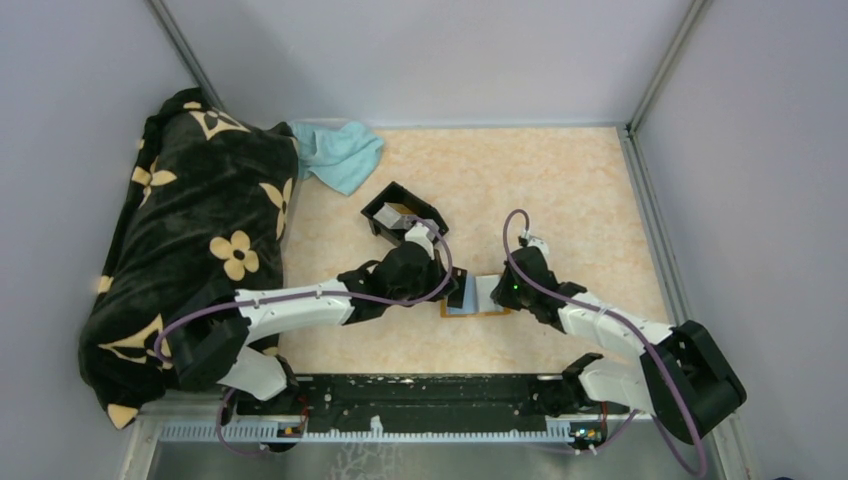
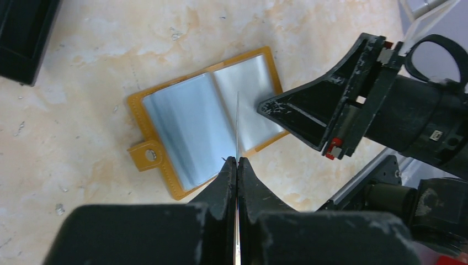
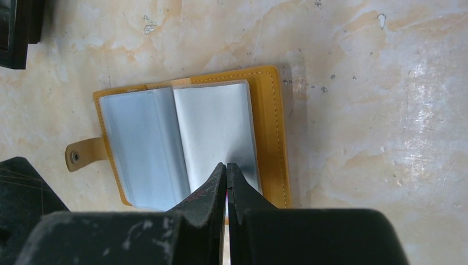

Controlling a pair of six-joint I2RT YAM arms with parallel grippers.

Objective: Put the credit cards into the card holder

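Observation:
The open card holder (image 1: 460, 305) lies on the table between my grippers, tan leather with clear sleeves, a bluish panel (image 2: 185, 127) on the left and a white panel (image 3: 212, 127) on the right. My left gripper is shut above the holder's near left part, a thin black card between its fingertips. My right gripper is shut, its tips at the white panel's lower area, nothing seen between them. In the top view, white cards (image 1: 390, 214) lie in a black box (image 1: 378, 202) behind my left arm.
A teal cloth (image 1: 340, 155) lies at the back left. A dark flowered blanket (image 1: 180, 270) fills the left side. The table is clear at the back right and to the right of the holder.

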